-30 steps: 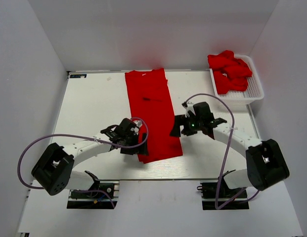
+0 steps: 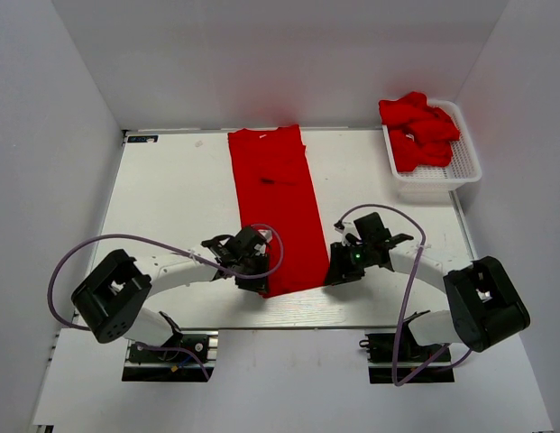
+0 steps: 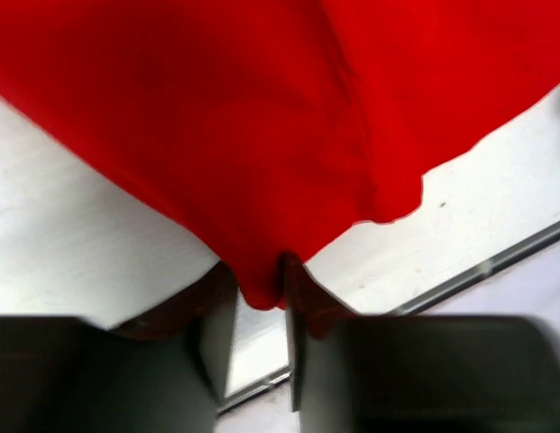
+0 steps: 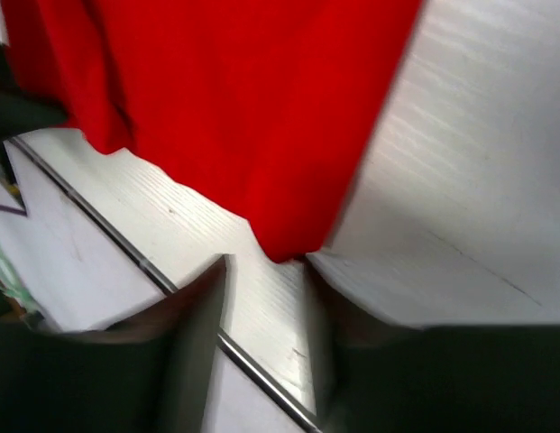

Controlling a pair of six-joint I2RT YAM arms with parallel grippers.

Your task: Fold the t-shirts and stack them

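A red t-shirt [image 2: 281,207] lies folded into a long strip down the middle of the white table. At its near left corner is my left gripper [image 2: 253,287]; in the left wrist view the shirt's corner [image 3: 261,287] lies between the fingers, which are close together with a narrow gap still showing. My right gripper [image 2: 332,279] is at the near right corner. In the right wrist view its fingers stand apart, and the shirt's tip [image 4: 293,245] reaches just to the gap, nearer the right-hand finger.
A white basket [image 2: 469,162] with crumpled red shirts [image 2: 419,131] stands at the back right. The table is bare left and right of the strip. Its front edge [image 2: 289,327] runs close to both grippers.
Both grippers have come nearer the shirt's front corners, the right one moving toward the front edge. Their fingers have narrowed from a wider opening.
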